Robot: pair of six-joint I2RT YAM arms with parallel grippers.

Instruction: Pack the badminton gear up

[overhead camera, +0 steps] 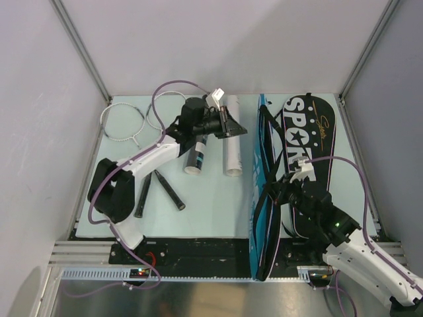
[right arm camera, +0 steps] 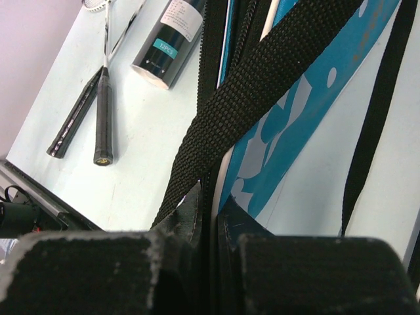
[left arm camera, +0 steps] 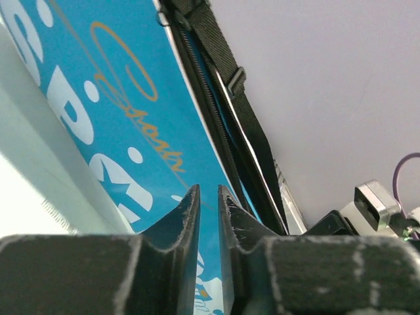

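A blue racket bag (overhead camera: pixel 256 224) with black zips and straps stands on edge along the right-middle of the table. My right gripper is shut on its zipped edge and strap, near the front half. My left gripper (overhead camera: pixel 236 129) is at the bag's upper end, just left of it and apart; in the left wrist view its fingertips (left arm camera: pixel 207 190) are close together before the blue face, and whether they are fully shut is unclear. A white shuttle tube (overhead camera: pixel 232 155) and a dark tube (overhead camera: pixel 195 158) lie left of the bag. Two rackets (overhead camera: pixel 169 191) lie at the left.
A black SPORT bag (overhead camera: pixel 310 132) lies flat on the right side of the table. The table's front-left area (overhead camera: pixel 106 224) is mostly bare. Walls bound the table at back and sides.
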